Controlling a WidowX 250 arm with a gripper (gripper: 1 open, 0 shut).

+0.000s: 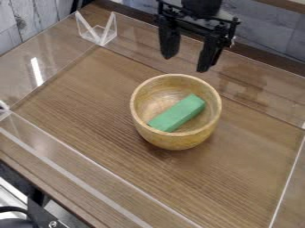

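A tan round bowl (176, 89) sits on the wooden table, with a green rectangular block (177, 112) lying diagonally inside it. Above and behind the bowl, the black gripper (188, 55) hangs at the top centre with its two fingers apart and nothing seen between them.
The wooden table (84, 125) is clear to the left, right and front of the bowl. A white wire-like object (102, 31) stands at the back left. Dark cables show at the bottom left corner.
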